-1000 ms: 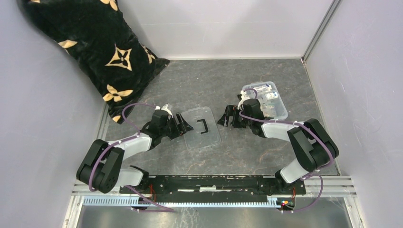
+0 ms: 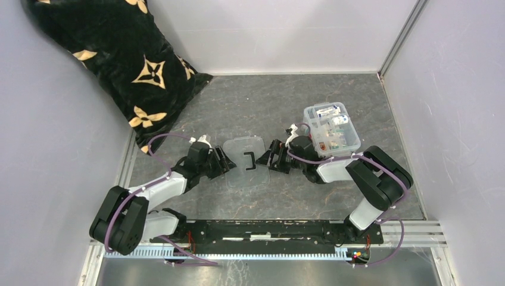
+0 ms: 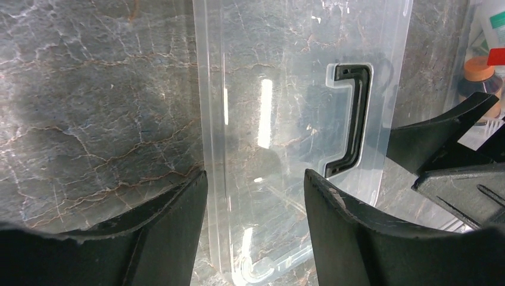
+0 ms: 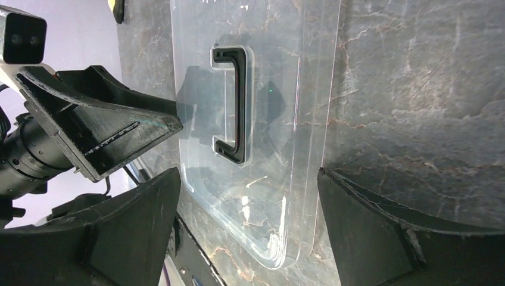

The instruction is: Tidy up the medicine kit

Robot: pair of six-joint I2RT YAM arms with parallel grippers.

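A clear square plastic lid (image 2: pixel 241 176) with a black handle (image 2: pixel 252 161) lies on the grey table between my grippers. My left gripper (image 2: pixel 227 164) is at the lid's left side, fingers apart; in the left wrist view its fingertips straddle that side of the lid. My right gripper (image 2: pixel 267 159) is at the lid's right side, also open, with the lid's near edge between its fingertips in the right wrist view. The clear kit box (image 2: pixel 354 137) with bottles and tubes stands behind my right arm.
A dark patterned cushion (image 2: pixel 149 77) leans at the back left. Walls (image 2: pixel 446 119) border the table on the sides and back. The table behind and in front of the lid is clear.
My right gripper has moved leftward to the lid. The lid has straightened and shifted slightly left. My left gripper has shifted slightly left and down.
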